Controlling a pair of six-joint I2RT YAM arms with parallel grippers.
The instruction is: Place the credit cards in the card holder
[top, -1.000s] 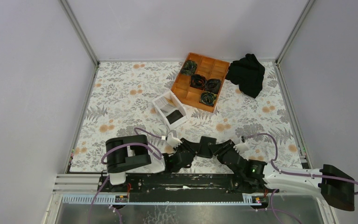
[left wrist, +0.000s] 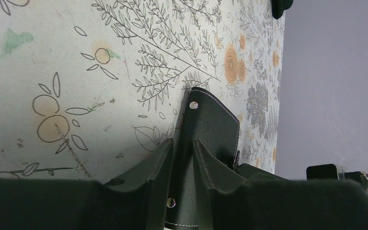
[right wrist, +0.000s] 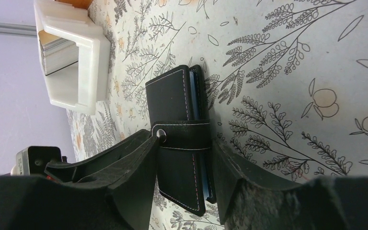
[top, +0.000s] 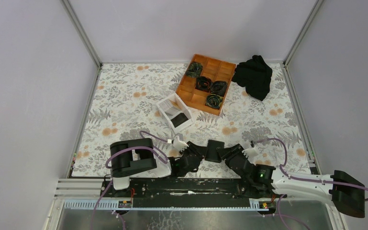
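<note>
The black leather card holder [top: 214,151] stands between my grippers at the table's front middle. The right wrist view shows its strap [right wrist: 184,132] with a snap and a blue strip along the inner edge. My left gripper has its fingers slightly apart at the holder's spine side. My right gripper is open around the strap and snap; whether the fingers touch it is unclear. I cannot make out individual cards.
A white container [top: 163,104] with stacked contents lies behind the grippers, left of centre. An orange compartment tray [top: 187,92] with dark coils and a black cloth [top: 252,76] sit at the back. The table's left side is clear.
The right gripper and arm have shifted slightly to the right, with small movement of the card holder. The left arm has barely moved.
</note>
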